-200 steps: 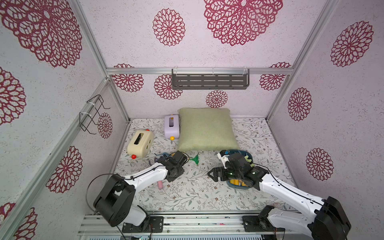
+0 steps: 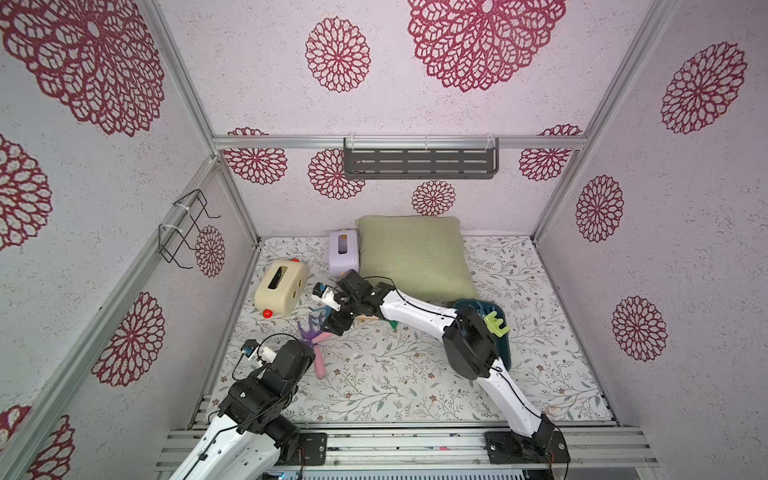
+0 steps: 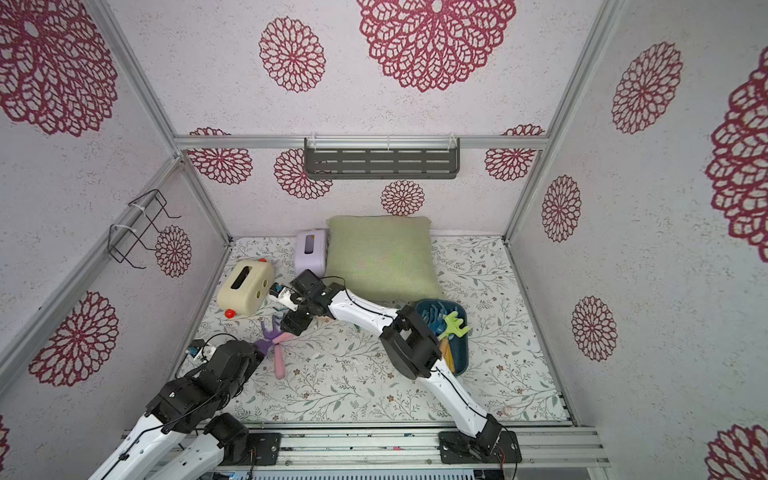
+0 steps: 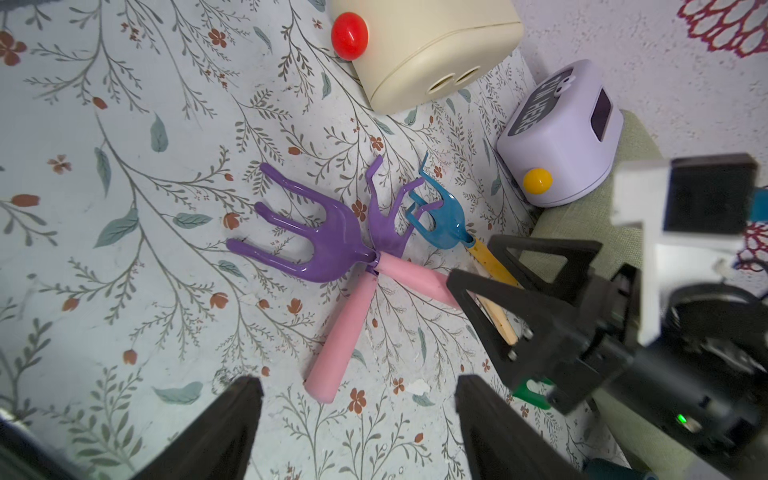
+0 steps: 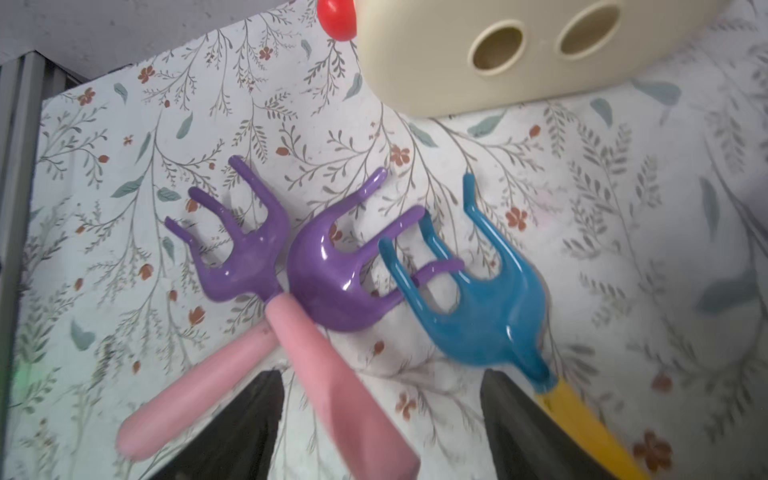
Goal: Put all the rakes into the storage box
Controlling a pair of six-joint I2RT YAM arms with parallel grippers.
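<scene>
Two purple rakes with pink handles lie crossed on the floral mat in the left wrist view: one rake (image 4: 332, 236) points left, the other rake (image 4: 387, 228) points up. Beside their tines rests a blue rake (image 5: 488, 312) with a yellow handle. My right gripper stands open above these tools, its fingers either side of a pink handle (image 5: 344, 392), apparently not holding it. Farther back toward the front left, my left gripper is open and empty. The teal storage box (image 3: 464, 340) at the right contains several tools, including a yellow-green rake (image 3: 454, 324).
A cream toy toaster (image 2: 281, 286) and a lilac one (image 2: 344, 253) stand behind the rakes. The green cushion (image 2: 416, 256) lies at the back. A tan handle (image 4: 497, 320) and a green tool (image 4: 532, 393) lie near my right gripper. The front middle mat is clear.
My right gripper has swung left from beside the box to above the rakes. The left gripper has drawn back toward the front left, uncovering the purple rakes.
</scene>
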